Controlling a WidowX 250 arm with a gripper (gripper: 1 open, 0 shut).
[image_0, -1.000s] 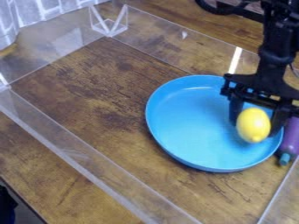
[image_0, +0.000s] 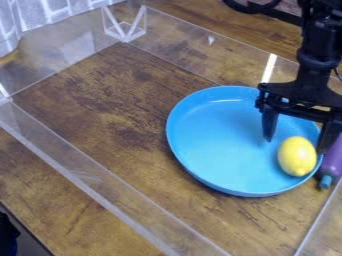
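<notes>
A blue plate (image_0: 214, 140) lies on the wooden table, with a yellow egg-shaped object (image_0: 297, 156) at its right side. My black gripper (image_0: 295, 128) hangs over the plate's right part, just above the yellow object, its two fingers apart and open. A purple object (image_0: 330, 164) lies just right of the plate, partly out of view.
Clear plastic walls (image_0: 122, 27) border the wooden surface (image_0: 94, 110). The table left of the plate is bare.
The gripper opened and rose off the yellow object, which now rests lower on the plate, slightly toward the front.
</notes>
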